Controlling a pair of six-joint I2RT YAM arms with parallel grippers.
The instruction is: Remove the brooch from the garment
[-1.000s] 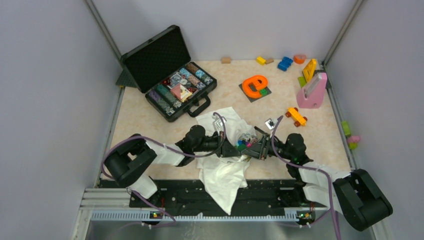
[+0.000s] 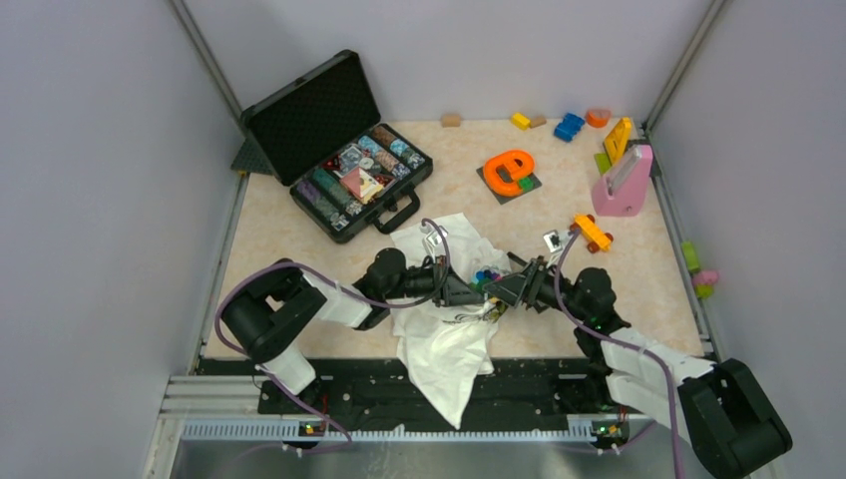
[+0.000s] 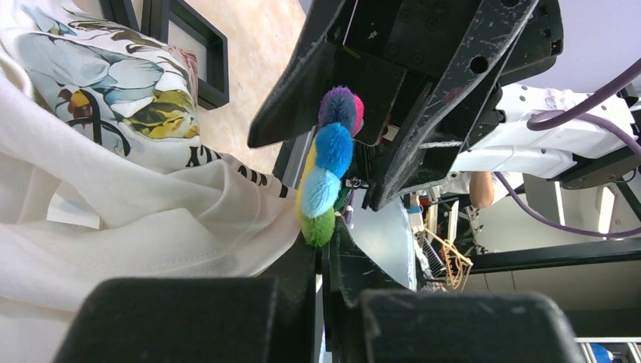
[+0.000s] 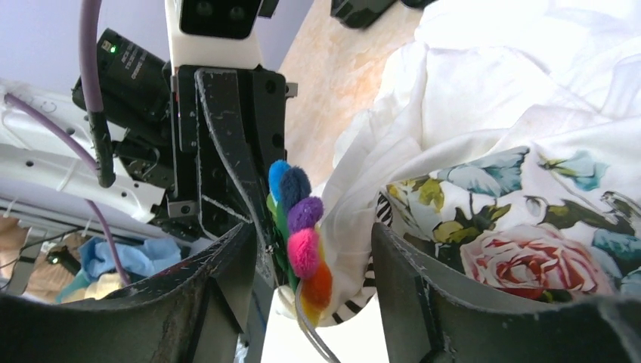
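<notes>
A white garment (image 2: pixel 439 369) with a floral print (image 3: pixel 128 98) lies under both arms. The brooch, a cluster of coloured pompoms (image 3: pixel 331 155), is upright at the garment's edge, between the two grippers. My left gripper is shut just under the brooch; what, if anything, lies between its fingertips is hard to make out. My right gripper stands open around the brooch, its fingers apart on either side, with a grey cord-like strand running from the pompoms toward the camera in the right wrist view.
An open black case (image 2: pixel 339 210) stands at the back left. An orange toy (image 2: pixel 508 166), a toy car (image 2: pixel 591 232) and a pink object (image 2: pixel 621 190) sit at the back right. A dark frame (image 3: pixel 214 68) lies beside the garment.
Both arms have shifted slightly, the right gripper edging up and right in the top view. The pompoms show a little differently between the grippers; the garment lies as before.
</notes>
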